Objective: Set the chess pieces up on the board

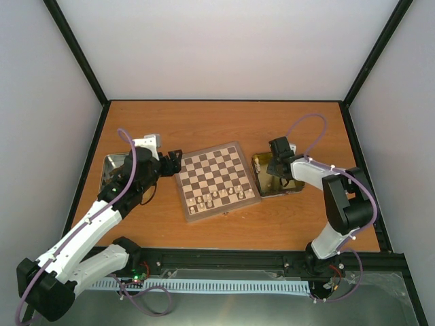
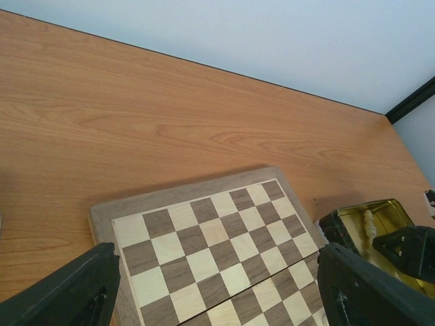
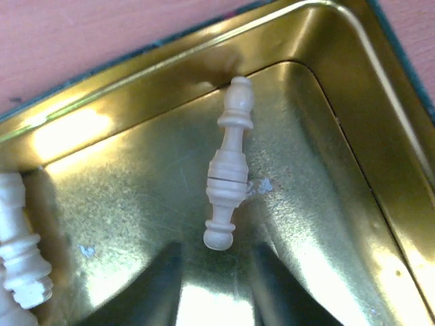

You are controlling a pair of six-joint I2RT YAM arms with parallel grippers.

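The chessboard (image 1: 212,170) lies mid-table with white pieces (image 1: 209,202) along its near rows. My right gripper is over the gold tray (image 1: 285,190); its blurred fingertips stand apart below a white bishop (image 3: 228,173) lying on its side, with nothing visible between them. More white pieces (image 3: 13,238) lie at the tray's left in the right wrist view. My left gripper stands open and empty, raised near the board's left side, with the board visible between its fingers.
A silver tray (image 1: 110,166) sits at the left, partly hidden by the left arm. The back of the table is clear. Walls enclose the table at back and sides.
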